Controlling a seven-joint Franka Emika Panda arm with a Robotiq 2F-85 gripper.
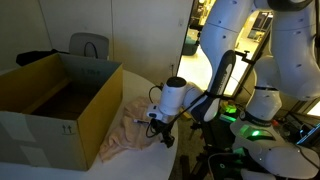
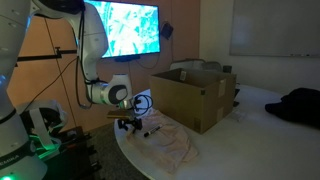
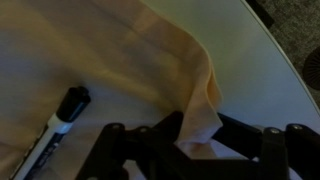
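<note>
A pinkish-beige cloth (image 1: 130, 132) lies rumpled on the white table, and its edge rises into a fold (image 3: 203, 118) in the wrist view. Low over that edge is my gripper (image 1: 160, 129), which points down. Its dark fingers stand on either side of the fold, part open, with cloth in the gap between them; how firmly they touch it does not show. A marker (image 3: 54, 132) with a black cap and white body rests on the cloth, left of the gripper in the wrist view.
A large open cardboard box (image 1: 85, 125) stands beside the cloth, away from the arm. The table's curved edge (image 3: 275, 45) runs close to the gripper. White table (image 2: 240, 145) lies bare in front of the box.
</note>
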